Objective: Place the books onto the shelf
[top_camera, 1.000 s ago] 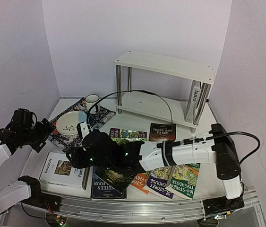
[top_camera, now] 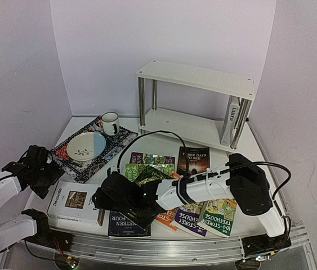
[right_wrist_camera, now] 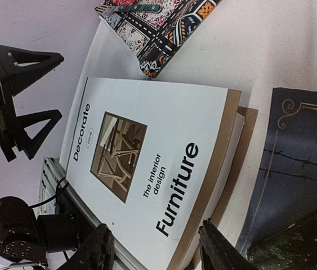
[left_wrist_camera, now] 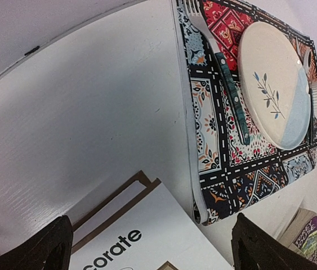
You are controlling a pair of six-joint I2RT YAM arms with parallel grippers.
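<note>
The white "Decorate" furniture book (top_camera: 71, 202) lies at the front left, filling much of the right wrist view (right_wrist_camera: 141, 146). My left gripper (top_camera: 48, 185) hangs open over the table near its left end, fingers wide apart in the left wrist view. My right gripper (top_camera: 99, 199) is above that book's right end, fingers apart with nothing seen between them. Dark books (top_camera: 125, 225), several colourful Treehouse books (top_camera: 217, 219) and "Three Days to See" (top_camera: 195, 157) lie on the middle and right, partly hidden by my right arm. A white file (top_camera: 230, 121) stands on the shelf.
A white two-tier shelf (top_camera: 181, 76) stands at the back right. A patterned mat with a plate (top_camera: 85, 146) and mug (top_camera: 110, 124) occupies the back left. The strip of table beside the mat's left edge is bare.
My left gripper has come down toward the front. My right gripper has shifted slightly right and lower toward the front, and its arm's elbow has shifted.
</note>
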